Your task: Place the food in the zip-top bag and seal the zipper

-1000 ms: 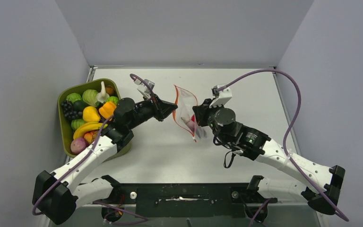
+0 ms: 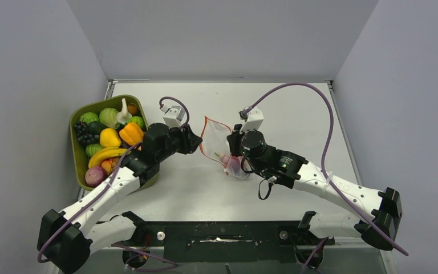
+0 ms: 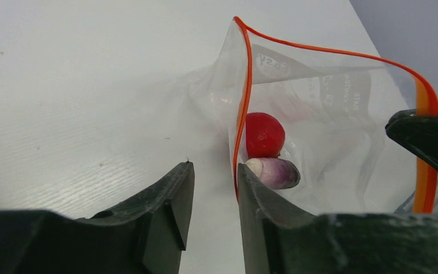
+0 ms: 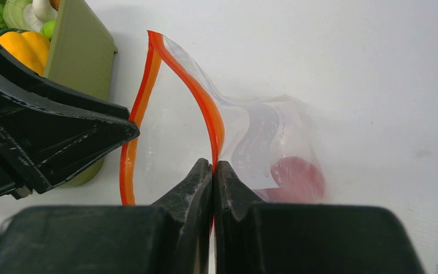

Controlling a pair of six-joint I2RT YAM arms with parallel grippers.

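Observation:
The clear zip top bag [image 2: 217, 137] with orange edging stands with its mouth open between my two grippers. Inside it, a red round food [image 3: 264, 135] and a purple-and-white piece [image 3: 276, 172] lie low, at the bottom. My right gripper is shut on one orange edge of the bag. Beside the opposite edge, my left gripper is open with a clear gap between its fingers; the orange strip [image 3: 243, 108] runs down to one of its fingertips, and whether they touch is hard to tell.
A green bin [image 2: 76, 149] full of fruit and vegetables stands at the left, partly under my left arm. The white table [image 2: 296, 114] is bare behind and right of the bag.
My right gripper shifted left with its bag edge, and the bag moved left. The left gripper dipped away from the bag's upper edge, and its fingers have come apart.

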